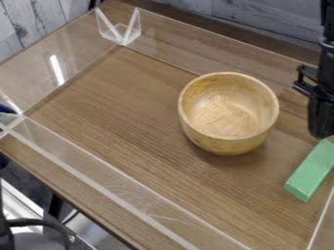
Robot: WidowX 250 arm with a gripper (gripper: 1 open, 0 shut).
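Note:
A round light-wood bowl (229, 107) sits on the wooden table at centre right. A green rectangular block (308, 174) lies flat to its lower right. My black gripper (317, 122) is at the right edge, just above the block's far end and right of the bowl. It is partly out of frame, and the view is too small to show its fingers clearly.
The table (117, 137) is clear to the left and front of the bowl. A white wire-like object (119, 29) stands at the back left. Dark cables (39, 227) lie at the lower left edge.

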